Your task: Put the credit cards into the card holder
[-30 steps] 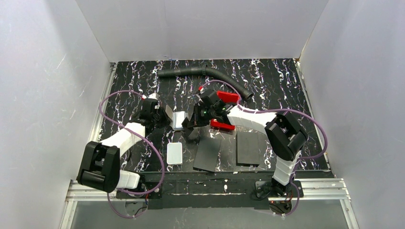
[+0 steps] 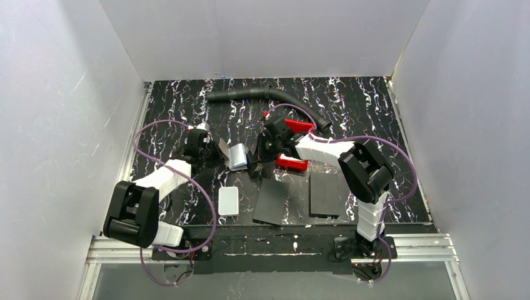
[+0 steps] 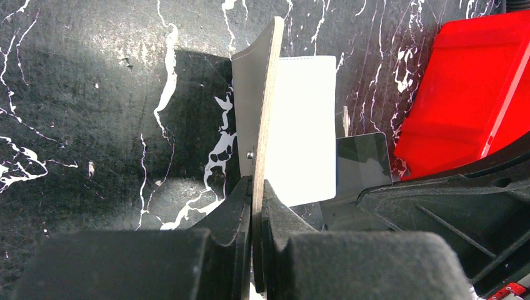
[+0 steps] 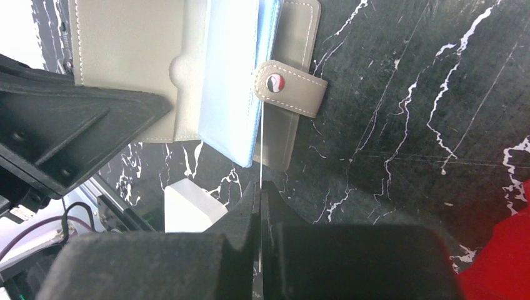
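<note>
The beige card holder [image 2: 237, 156] stands open on the dark marbled table, its pale clear sleeves [image 4: 234, 81] partly raised. My left gripper is shut on the holder's upright cover [image 3: 262, 94]. A thin dark card [image 3: 359, 156] is pinched in my right gripper, which is shut on it. In the right wrist view the card [image 4: 262, 140] appears edge-on, its tip close to the sleeves and the snap strap [image 4: 294, 87]. Whether it touches a sleeve I cannot tell.
A red box [image 2: 292, 164] lies beneath and behind the right arm. Nearer the front are a white box [image 2: 229, 201] and two dark flat panels [image 2: 271, 201]. A black hose [image 2: 240, 94] crosses the back.
The right gripper has drawn a little right with the card and turned the card more edge-on beside the holder. The sleeves have tilted. The left gripper stays on the cover.
</note>
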